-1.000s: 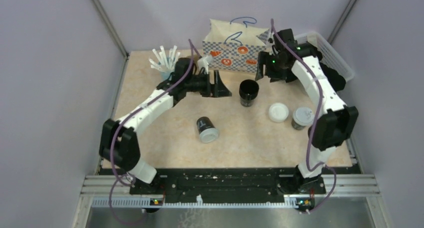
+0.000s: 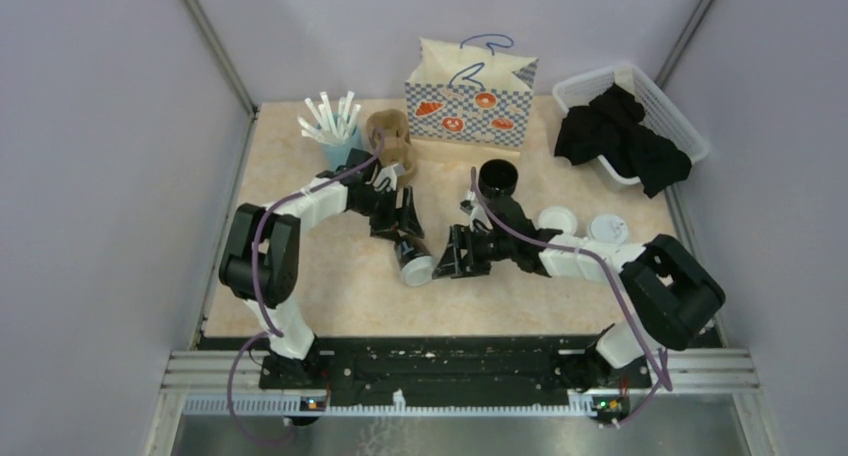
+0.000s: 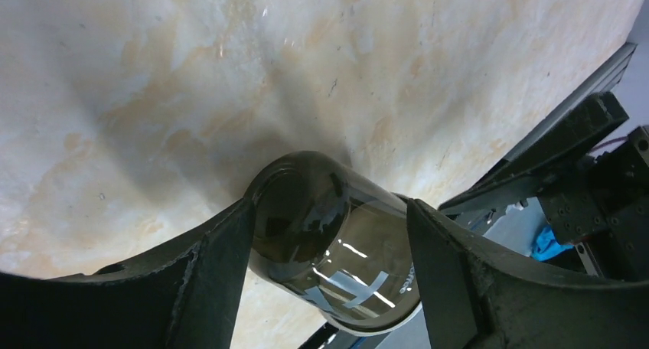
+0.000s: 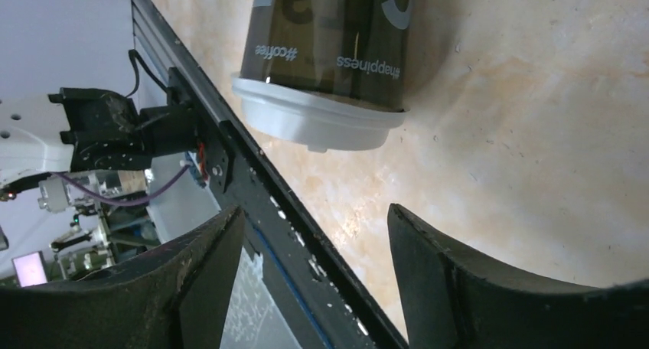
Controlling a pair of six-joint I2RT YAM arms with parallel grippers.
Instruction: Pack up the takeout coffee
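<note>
A dark coffee cup with a white lid (image 2: 419,271) lies on its side at the table's middle, lid towards the front edge. My left gripper (image 2: 395,238) is at the cup's base end; in the left wrist view the cup's dark base (image 3: 295,219) shows between its parted fingers. Whether they touch the cup I cannot tell. Just right of the lid stands my right gripper (image 2: 462,274), fingers parted and nothing between them; the lidded cup (image 4: 325,58) is beyond its fingertips in the right wrist view. An uncovered black cup (image 2: 497,178) stands behind the right arm.
A checked paper bag (image 2: 470,111) stands open at the back. Left of it are a brown cup carrier (image 2: 390,136) and a blue holder of straws (image 2: 342,151). A loose lid (image 2: 558,220), a lidded cup (image 2: 607,229) and a white basket (image 2: 680,126) with black cloth are on the right.
My right gripper has swept from the back right down to the lid end of the lying cup. The left gripper has come forward and leftward to the cup's base. The cup has hardly moved.
</note>
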